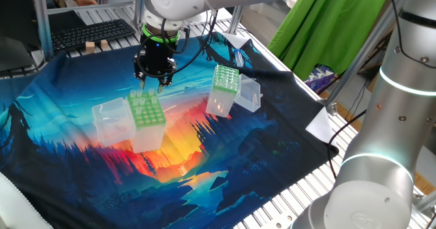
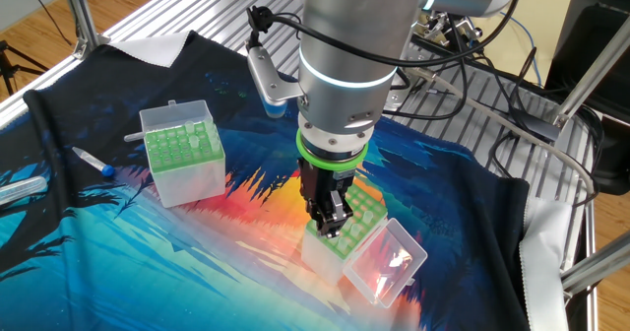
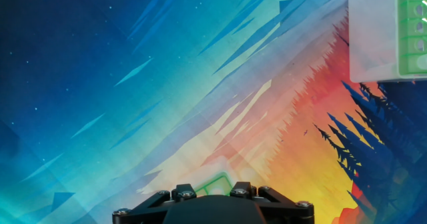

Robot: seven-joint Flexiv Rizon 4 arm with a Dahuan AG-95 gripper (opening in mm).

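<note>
My gripper (image 1: 151,88) hangs fingers down above the cloth by the far edge of a green-topped tip box (image 1: 155,114). Its two fingertips stand apart, so it is open, with nothing seen held between them. Several clear tips stand in that box's green rack. In the wrist view, just a corner of this box (image 3: 215,184) shows past the gripper. A second green-topped box (image 1: 220,103) stands apart from it; its side (image 3: 373,37) fills the wrist view's upper right corner. The arm hides part of the first box (image 2: 330,257) in exterior view 2.
Clear open lids (image 1: 114,120) (image 1: 248,93) sit beside both boxes. A blue-capped pen (image 2: 94,163) lies on the patterned cloth. Two small wooden blocks (image 1: 90,46) (image 1: 104,44) rest near the keyboard (image 1: 92,35). The cloth's front part (image 1: 225,188) is clear.
</note>
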